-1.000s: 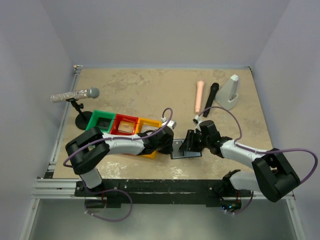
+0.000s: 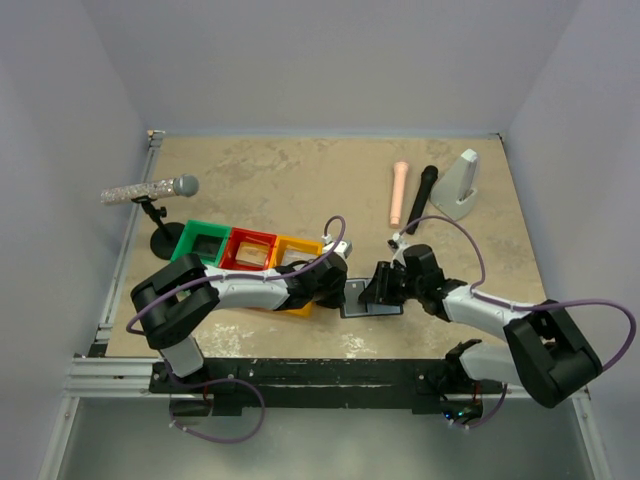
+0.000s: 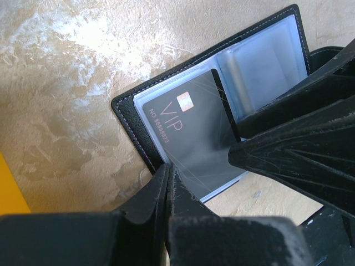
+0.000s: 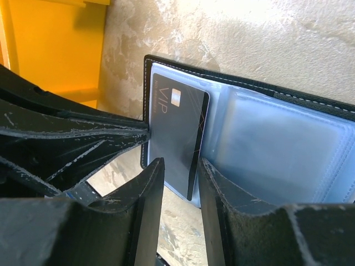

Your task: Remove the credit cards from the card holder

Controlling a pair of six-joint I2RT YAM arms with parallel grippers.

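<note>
The open card holder (image 2: 355,311), black with clear sleeves, lies at the front middle of the table. A dark grey VIP card sits in its left sleeve, its right edge lifted a little in the right wrist view. My left gripper is shut at the holder's left border, with nothing showing between its fingers. My right gripper stands open, its fingertips on either side of the card's raised dark edge. The other clear sleeve (image 4: 283,147) shows no card.
Left of the holder stand open boxes: green (image 2: 201,242), red (image 2: 247,251) and orange (image 2: 300,246). Light-coloured cards lie in the red and orange ones. A microphone (image 2: 150,190) on a stand is further left. Two handles (image 2: 398,192) and a white stand (image 2: 457,185) occupy the back right.
My right arm has shifted very slightly. My left arm, the holder and the boxes look the same.
</note>
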